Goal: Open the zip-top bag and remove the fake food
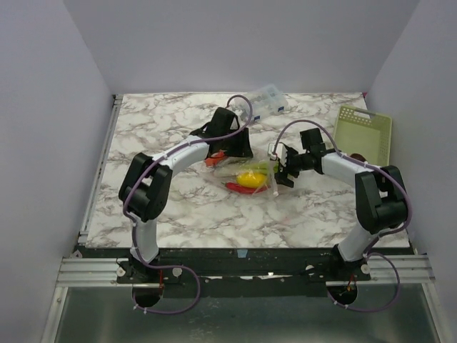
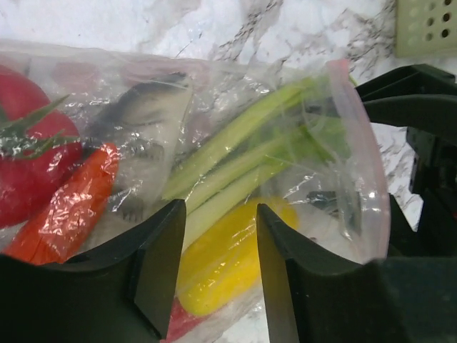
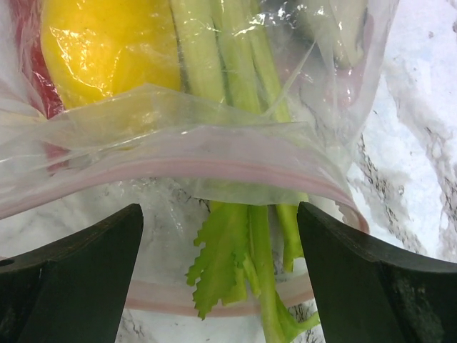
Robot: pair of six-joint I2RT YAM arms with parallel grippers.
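Observation:
The clear zip top bag (image 1: 228, 168) lies on the table with its mouth toward the right, gaping in the right wrist view. Inside are a yellow food piece (image 2: 239, 250), pale green celery (image 2: 225, 153), a red tomato (image 2: 32, 179), an orange carrot-like piece (image 2: 71, 204) and a red piece (image 1: 244, 189). Celery leaves (image 3: 225, 250) poke out of the mouth. Above the bag my left gripper is part open, its fingers empty. At the mouth my right gripper stands open, the celery end between its spread fingers but not gripped.
A green basket (image 1: 389, 136) with a dark round item (image 1: 358, 157) in it stands at the back right, the latter partly behind my right arm. A clear plastic case (image 1: 265, 101) lies at the back. Front left table is free.

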